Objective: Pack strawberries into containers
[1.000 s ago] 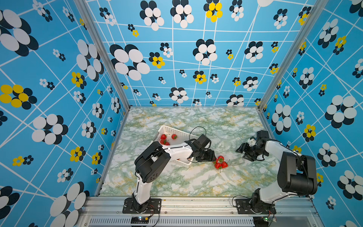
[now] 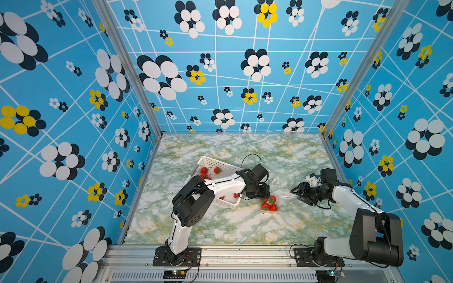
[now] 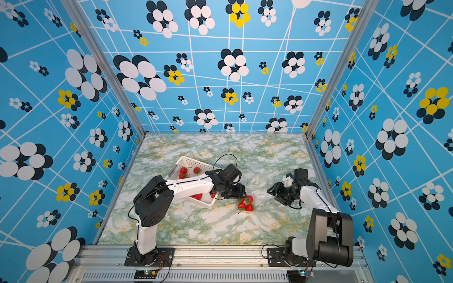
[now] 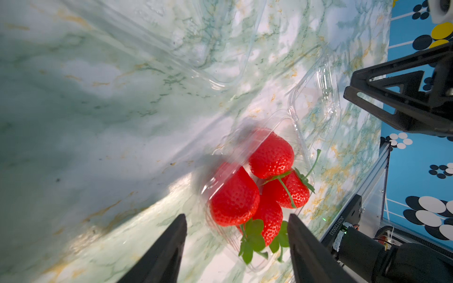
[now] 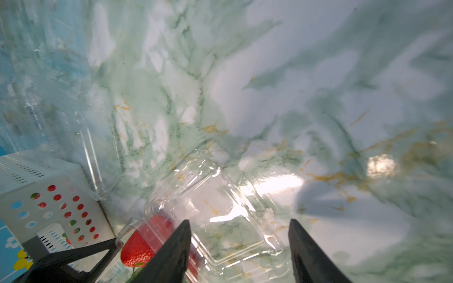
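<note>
Several red strawberries (image 4: 234, 198) with green leaves sit in one half of a clear plastic container on the marble table. Its empty lid half (image 5: 221, 221) lies folded out flat towards my right arm. Just left of the filled half, my left gripper (image 2: 265, 192) hangs low; in the left wrist view its fingers (image 4: 165, 250) stand apart, with the strawberries visible beyond the gap. My right gripper is on the lid's side, to the right; its fingers (image 5: 172, 252) are apart, the clear lid showing between and beyond them.
A white perforated basket (image 3: 191, 162) with more strawberries (image 3: 196, 170) stands to the left, partly beneath my left arm. Another clear container (image 4: 212, 47) lies behind the filled one. Table at the front and far right is bare.
The strawberry-filled container has shifted slightly left and turned. My right gripper has moved slightly left and forward; my left gripper has shifted a little.
</note>
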